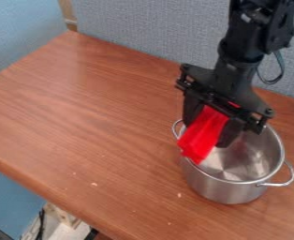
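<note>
My black gripper (222,111) is shut on a red object (202,133), held tilted over the left part of a silver metal pot (237,187) with two side handles. The red object's lower end is inside or just over the pot's rim; whether it touches the pot I cannot tell. My fingertips are partly hidden by the object and the gripper's body.
The wooden table (87,122) is clear to the left and front. A grey padded wall (150,37) runs along the back. The table's left edge drops to a blue surface with cables at the bottom left.
</note>
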